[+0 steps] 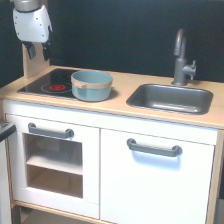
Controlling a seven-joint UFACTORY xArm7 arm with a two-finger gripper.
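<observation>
My gripper [38, 50] is at the upper left, small and dark beneath the white end of the arm [31, 24]. It hangs above and to the left of the black cooktop [44, 87], clear of the pot. Its fingers are too small to judge, and no object is seen in them. A blue-grey pot [92, 88] stands upright at the cooktop's right side, partly on the wooden counter. Its inside is mostly hidden by the near wall. One red ring [57, 87] shows on the cooktop, left of the pot.
A steel sink [172, 97] with a grey faucet [181, 58] occupies the counter's right side. Bare wooden counter [122, 92] lies between pot and sink. Below are a windowed oven door [50, 132] and a white cabinet door [150, 185], each with a dark handle.
</observation>
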